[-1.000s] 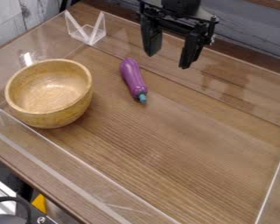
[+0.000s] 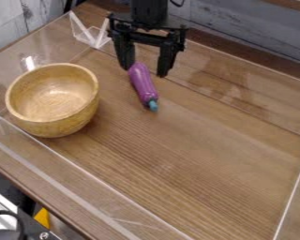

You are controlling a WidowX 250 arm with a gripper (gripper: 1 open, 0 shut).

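Observation:
My black gripper (image 2: 145,58) hangs at the top centre of the camera view, open, its fingers spread over the tabletop around the upper end of a purple, elongated object (image 2: 143,88) with a teal tip, which lies lengthwise on the wooden surface (image 2: 216,141). I cannot tell whether the fingers touch it.
A tan bowl (image 2: 52,101) sits at the left. A white wire-like item behind the arm at the upper left is partly hidden. The right and front of the table are clear. Dark cables lie off the lower-left edge.
My gripper has moved left, from right of the purple object to just above its upper end. The purple object and bowl have not visibly moved.

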